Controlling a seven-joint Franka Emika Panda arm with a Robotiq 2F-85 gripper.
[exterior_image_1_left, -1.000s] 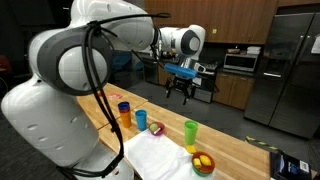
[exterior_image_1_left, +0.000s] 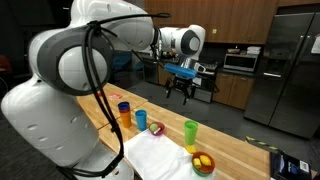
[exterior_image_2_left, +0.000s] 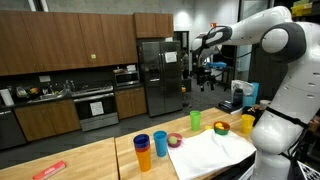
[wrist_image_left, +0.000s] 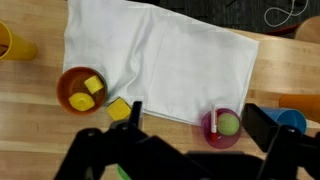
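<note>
High above the table my gripper (exterior_image_1_left: 178, 94) hangs open and empty, clear of every object. In the wrist view its dark fingers frame the lower part of the picture. A white cloth (wrist_image_left: 170, 65) lies spread on the wooden table. At its left is a reddish bowl (wrist_image_left: 68, 93) with yellow pieces inside, and a yellow block (wrist_image_left: 118, 109) sits close by. A purple-red bowl (wrist_image_left: 208, 137) holds a round green thing (wrist_image_left: 228, 124) and a pale stick-like thing. The green cup (exterior_image_1_left: 190, 132) stands upright; in the wrist view the gripper mostly hides it.
Blue cups (exterior_image_2_left: 160, 141) and an orange cup (exterior_image_2_left: 144, 160) stand at one end of the table. A yellow cup (wrist_image_left: 18, 46) is at the other. A black device (exterior_image_1_left: 290, 165) lies near the table's edge. Much of the cloth is bare.
</note>
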